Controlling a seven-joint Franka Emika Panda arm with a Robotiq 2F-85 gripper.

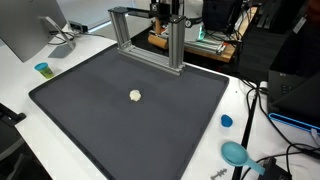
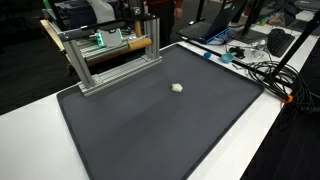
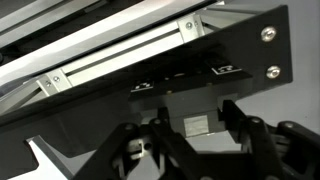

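Observation:
In the wrist view, my gripper is shut on a dark grey piece, with a finger on either side. A small pale square shows in the gap. This piece lies against a long black bar with bolts at one end; where one stops and the other begins is hard to see. On the large dark board sits a small cream-coloured lump, well away from the aluminium frame. An orange piece shows at that frame; its link to my gripper cannot be made out.
Bare dark board fills most of the table. A green-and-blue cup stands at the far left. A teal ladle-like thing and a blue lid lie at the right, near loose cables.

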